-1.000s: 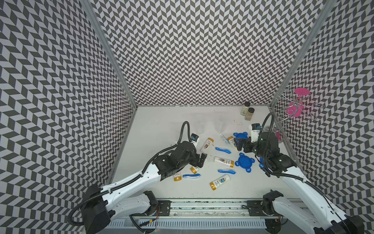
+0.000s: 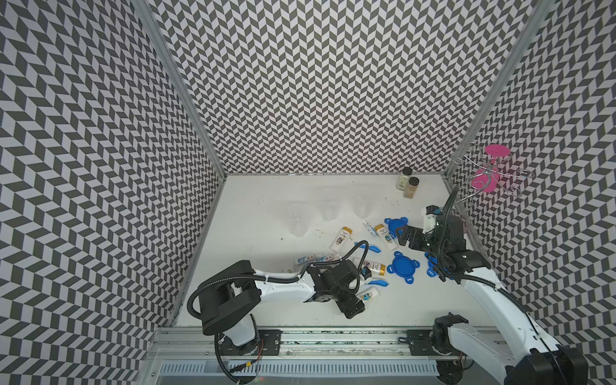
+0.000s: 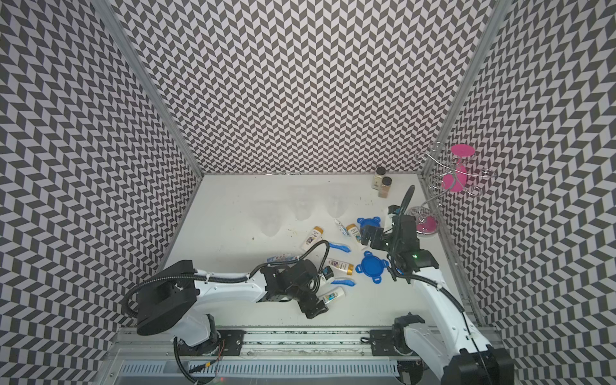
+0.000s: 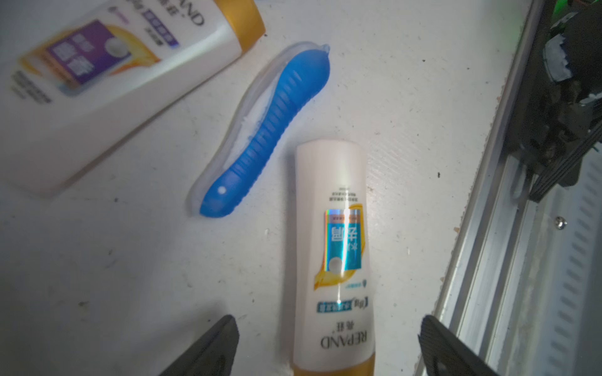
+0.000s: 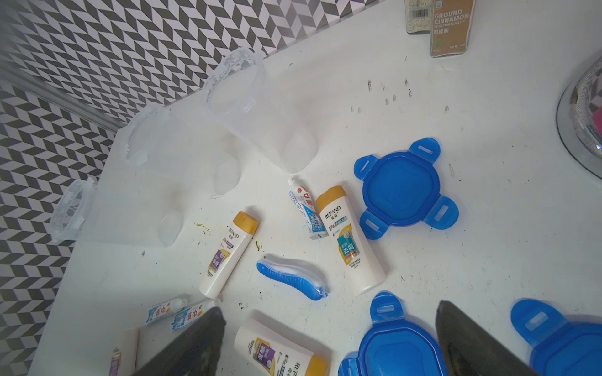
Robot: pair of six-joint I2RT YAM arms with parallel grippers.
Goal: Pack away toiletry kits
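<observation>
In the left wrist view a white bottle (image 4: 335,238) with a teal label lies between the open fingers of my left gripper, its gold cap toward them. Beside it are a blue toothbrush case (image 4: 269,131) and a purple-label bottle (image 4: 113,81). My right gripper is open and empty in the right wrist view. Beyond it lie a teal-label bottle (image 5: 351,241), a small toothpaste tube (image 5: 307,208), a toothbrush case (image 5: 293,276), two purple-label bottles and blue lids (image 5: 401,188). Three clear cups (image 5: 263,112) stand upright at the back.
Two spice jars (image 2: 410,187) stand at the back right. A wire rack (image 2: 491,176) with pink items is by the right wall. A metal rail (image 4: 483,250) runs along the front edge near my left gripper. The table's back left is clear.
My left arm has swung right and toward the front edge, its gripper coming over the front bottle. My right gripper has shifted slightly right.
</observation>
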